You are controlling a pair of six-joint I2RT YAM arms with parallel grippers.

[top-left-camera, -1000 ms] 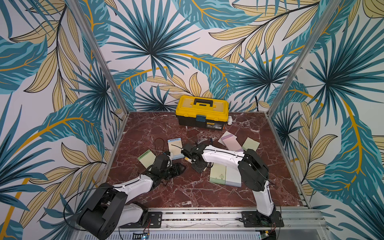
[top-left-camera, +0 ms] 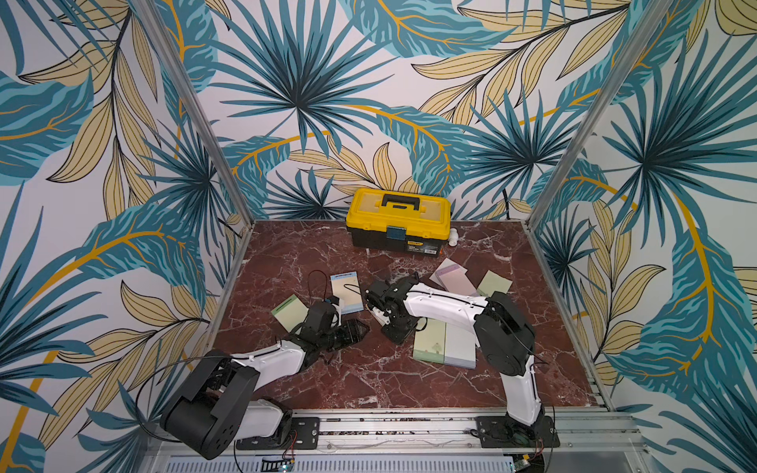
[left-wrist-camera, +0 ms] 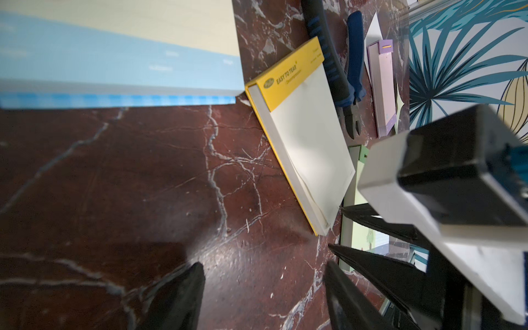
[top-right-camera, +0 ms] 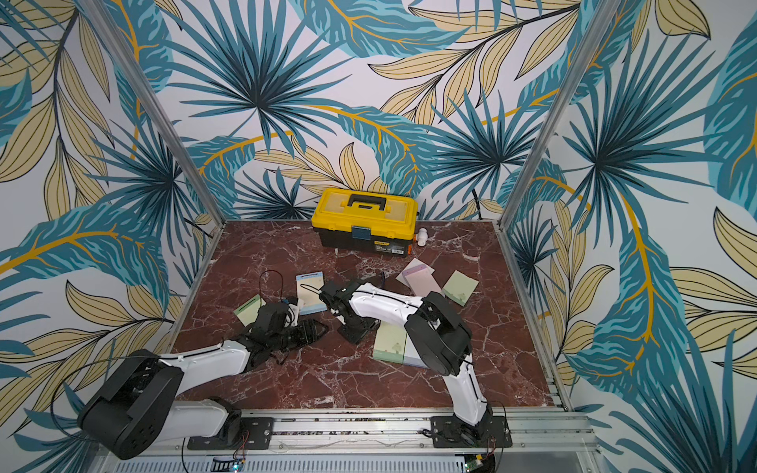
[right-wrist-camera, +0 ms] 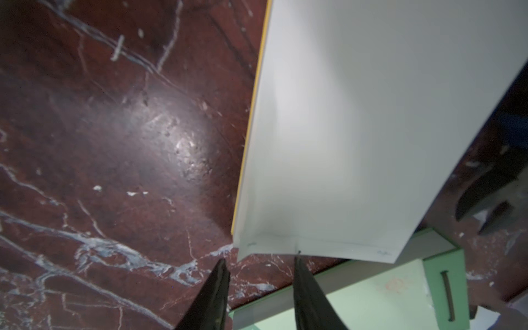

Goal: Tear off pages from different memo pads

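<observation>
A yellow-topped memo pad (left-wrist-camera: pixel 308 143), white sheet slightly lifted at its lower edge, lies between my grippers. My right gripper hangs over that edge (right-wrist-camera: pixel 330 242), fingers apart with nothing visible between them. My left gripper is open over bare marble, left of the pad. A blue-banded pad (top-left-camera: pixel 346 293) and a green pad (top-left-camera: pixel 288 313) lie behind the left gripper. Green (top-left-camera: pixel 428 343), pink (top-left-camera: pixel 452 276) and other pads lie to the right.
Blue-handled pliers (left-wrist-camera: pixel 354 60) lie beside the yellow pad. A yellow toolbox (top-left-camera: pixel 398 220) stands at the back, a small white object (top-left-camera: pixel 453 236) at its right. The front left and back left table is mostly clear.
My right gripper has shifted slightly over the yellow pad during the last second, covering more of it in the top left view. The left arm moved a little.
</observation>
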